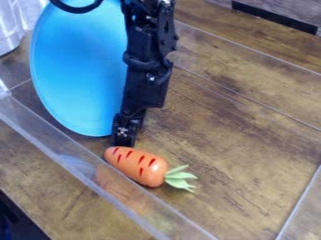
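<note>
A plush orange carrot (141, 165) with red marks and pale green leaves lies on the wooden surface at the lower middle. Just behind it, the black gripper (126, 133) points down beside the blue round plate (69, 66), partly in front of it. The fingertips are dark and small, so whether they are apart or closed is unclear.
A clear plastic barrier (88, 173) runs diagonally along the lower left, next to the carrot. A white container (10, 23) stands at the top left. The wooden surface (238, 112) to the right is bare.
</note>
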